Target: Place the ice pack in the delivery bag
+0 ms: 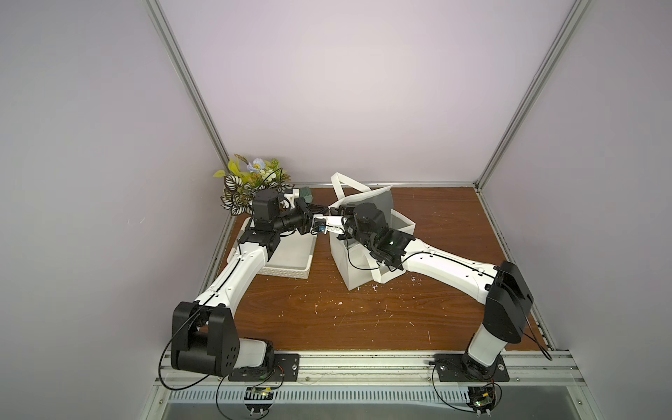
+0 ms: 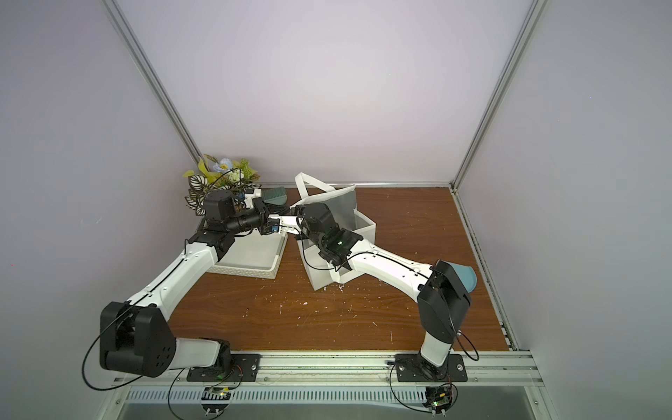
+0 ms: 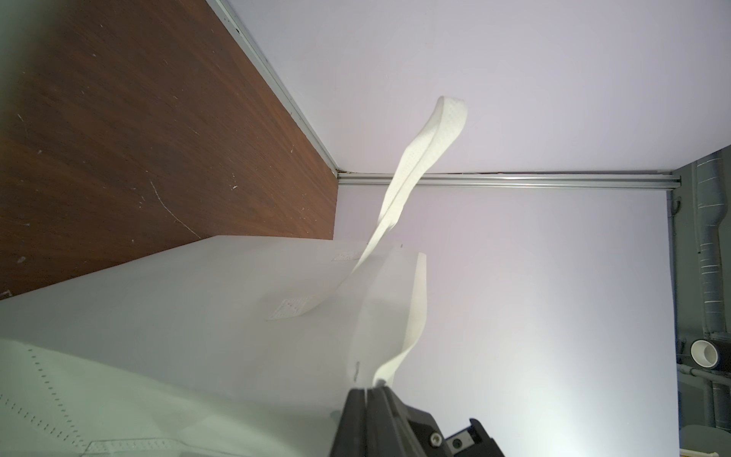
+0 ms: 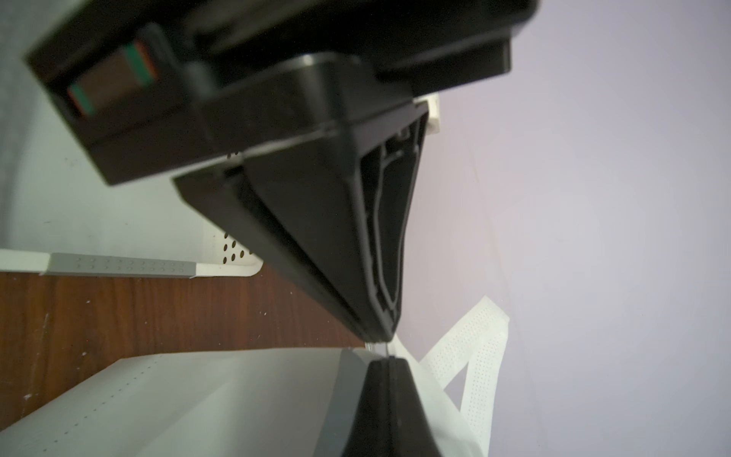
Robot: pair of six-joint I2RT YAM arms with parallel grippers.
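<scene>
The white delivery bag [image 1: 350,269] stands at the middle of the table with one strap raised at the back and the other hanging down its front. My left gripper is shut, its tips at the bag's upper left edge beside a strap [image 3: 418,144]. My right gripper is shut at the bag's rim, close to the left gripper; whether either has thin bag material between its fingers is unclear. A blue item [image 2: 462,276], possibly the ice pack, lies at the table's right, partly behind the right arm.
A white basket [image 1: 287,259] stands left of the bag, with artificial flowers [image 1: 252,175] behind it. The table [image 1: 448,217] has free room at the right back and front.
</scene>
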